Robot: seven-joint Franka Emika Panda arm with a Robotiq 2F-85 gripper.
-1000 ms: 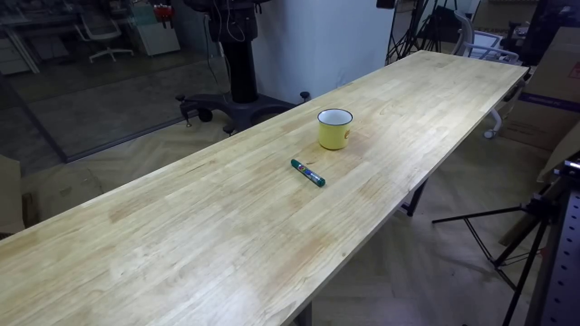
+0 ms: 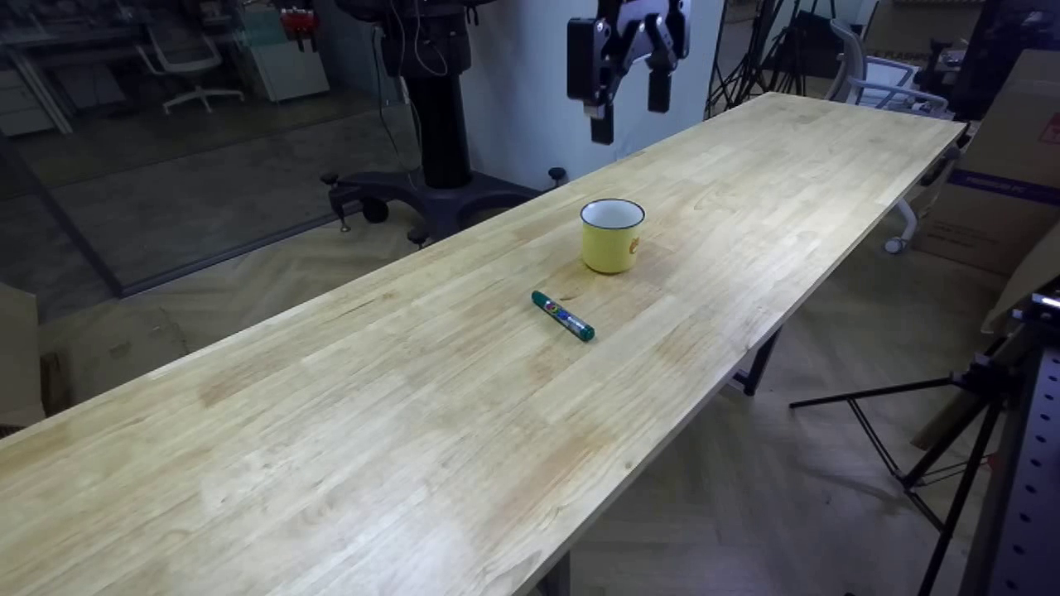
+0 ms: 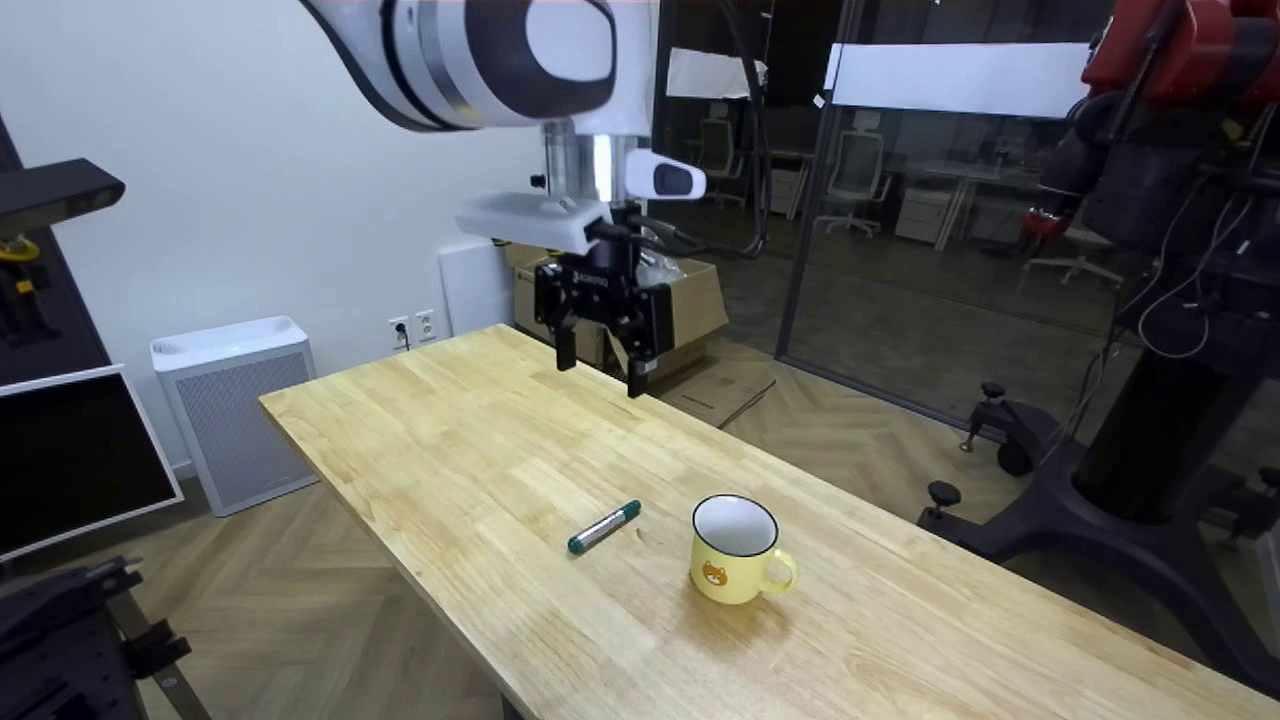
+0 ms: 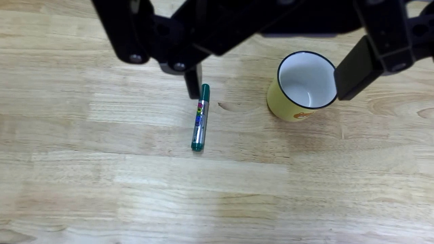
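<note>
A yellow enamel mug (image 2: 606, 247) with a dark rim and white inside stands upright on the wooden table; in exterior view 2 the mug (image 3: 722, 578) shows its handle and a small orange face. It looks empty in the wrist view. Beside it, apart, lies a marker (image 2: 563, 316) with green ends and a silver barrel; the marker (image 4: 200, 122) is partly overlapped by one of my fingers in the wrist view. My gripper (image 3: 602, 374) hangs open well above the table, its fingers wide apart and nothing between them. The other finger overlaps the mug's rim in the wrist view.
The wooden table (image 2: 328, 437) is otherwise bare, with free room on all sides of the mug and marker. Past its edge stand a black wheeled base (image 3: 1152, 576) and a tripod (image 2: 954, 447).
My gripper has come down into exterior view 1 from above, now visible over the table's far side. The mug and marker have not moved.
</note>
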